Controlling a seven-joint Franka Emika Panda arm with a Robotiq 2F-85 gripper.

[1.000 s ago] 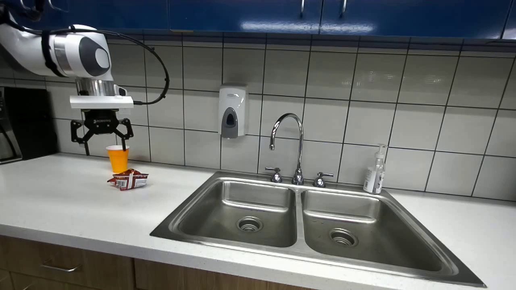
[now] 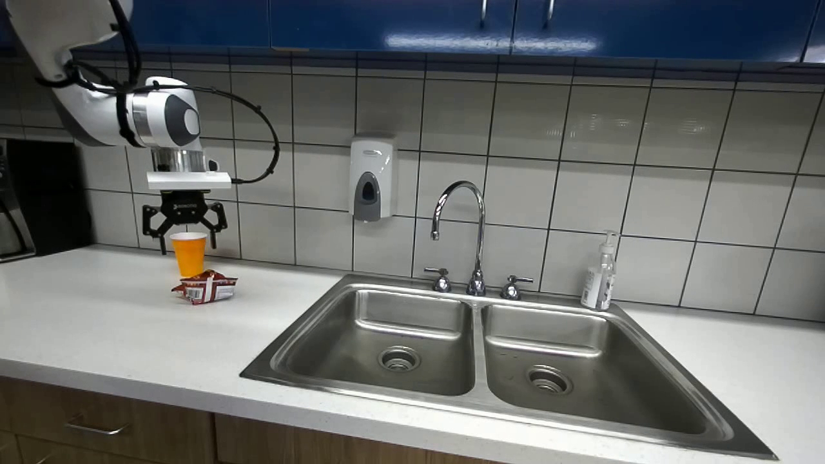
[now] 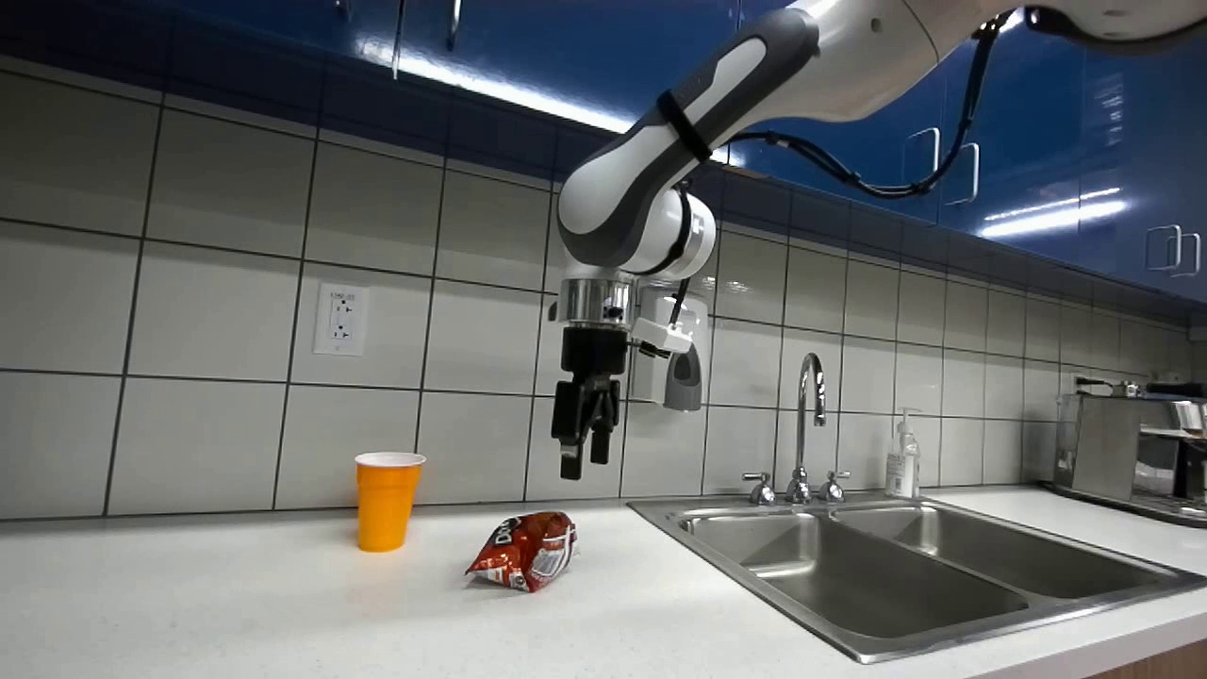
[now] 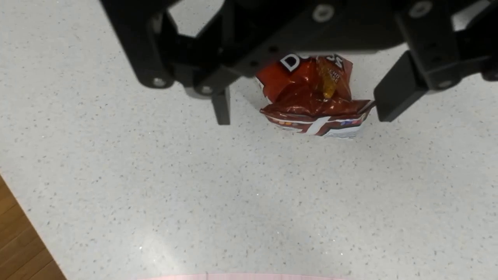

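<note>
My gripper [image 2: 185, 249] hangs above the counter with its fingers open and nothing between them. Below it on the white counter lies a red chip bag [image 2: 207, 287], crumpled, its white-striped edge facing the first exterior camera. Behind the bag an orange cup [image 2: 189, 255] stands upright. From the second exterior view, the gripper [image 3: 585, 458] is higher than the bag [image 3: 529, 551] and a little right of it, while the cup [image 3: 387, 504] stands farther left. In the wrist view the bag [image 4: 317, 100] shows between the spread fingers, partly hidden by the gripper body.
A double steel sink [image 2: 477, 390] with a tall faucet [image 2: 479, 232] lies to the right. A soap bottle [image 2: 600, 277] stands behind it, and a soap dispenser [image 2: 373, 179] is on the tiled wall. The counter [image 2: 100, 321] left of the sink is mostly clear.
In exterior view 1 my gripper has shifted right and slightly lower in the image, and looks smaller. It stays open. The bag and cup have not moved.
</note>
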